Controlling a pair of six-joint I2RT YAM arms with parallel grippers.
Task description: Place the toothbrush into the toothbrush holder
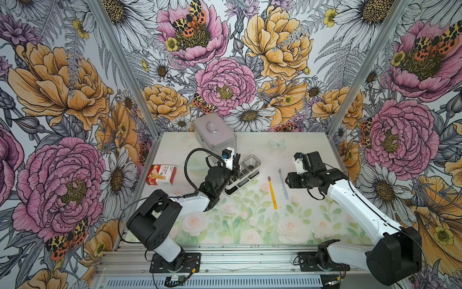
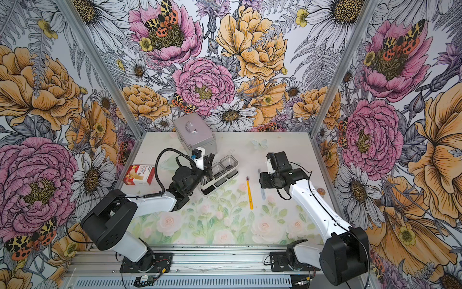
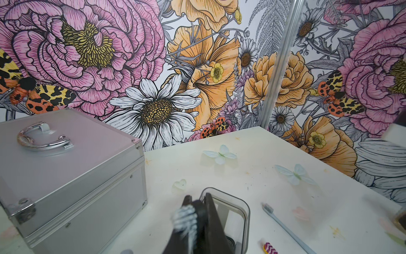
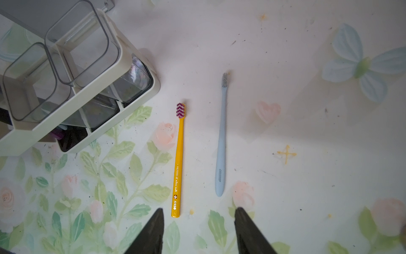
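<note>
The toothbrush holder is a pale two-tier frame with several clear cups, left of centre on the table. In the left wrist view, my left gripper is shut on a toothbrush whose blurred pale bristles show close to the camera. The gripper hangs over the left part of the holder. A purple handle end shows low inside a left compartment in the right wrist view; whether it touches the base is unclear. To the right, a yellow toothbrush and a blue toothbrush lie flat. Above the table, my right gripper stands open and empty.
A silver case with a handle stands close behind the holder. The red and white box is at the far left. The table's front part is clear.
</note>
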